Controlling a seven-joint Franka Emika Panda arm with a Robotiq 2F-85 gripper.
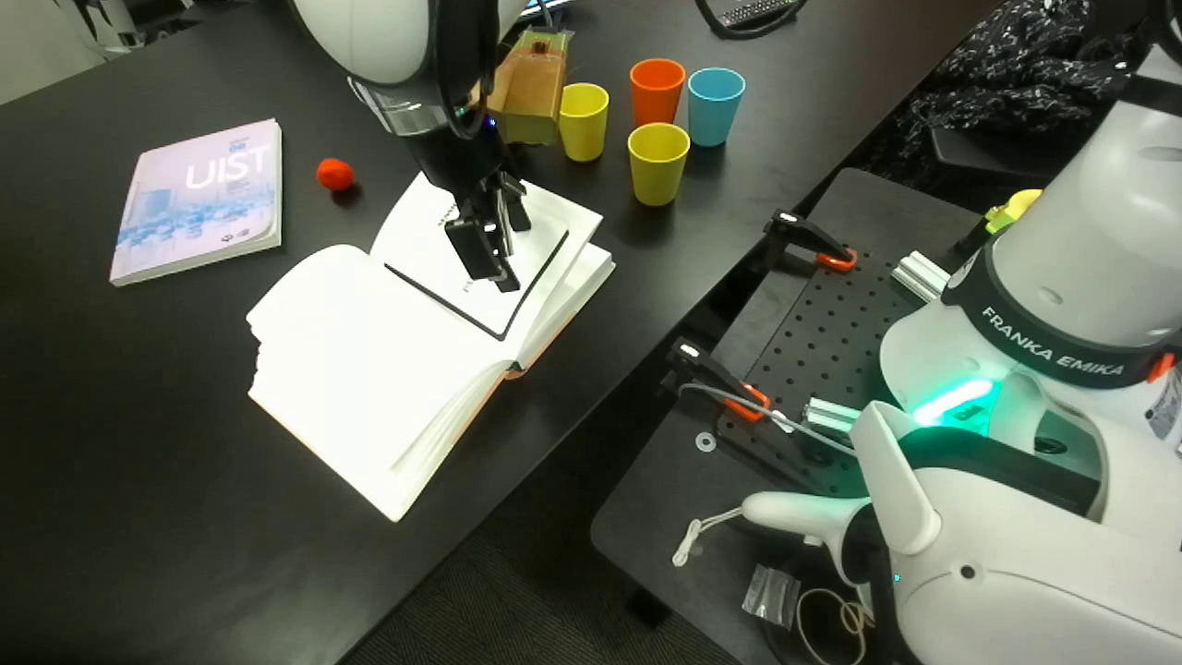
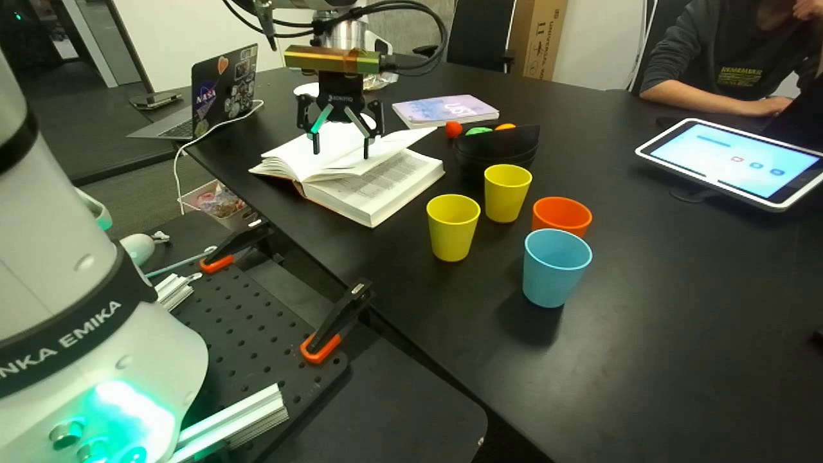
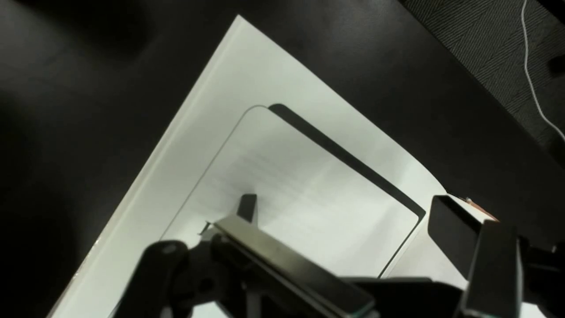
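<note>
An open book lies on the dark table with white pages spread. My gripper hangs over its page with the black-lined frame, fingers pointing down. In exterior view 2 the two fingertips stand well apart, so the gripper is open. One leaf rises at a slant above the printed page beneath. The wrist view shows the framed page below the spread fingers, with nothing clearly held between them. Whether a fingertip touches the paper I cannot tell.
Two yellow cups, an orange cup and a blue cup stand beside the book. Behind them is a black bowl with coloured items. A UIST book and a red ball lie farther off. Table near the book's left is clear.
</note>
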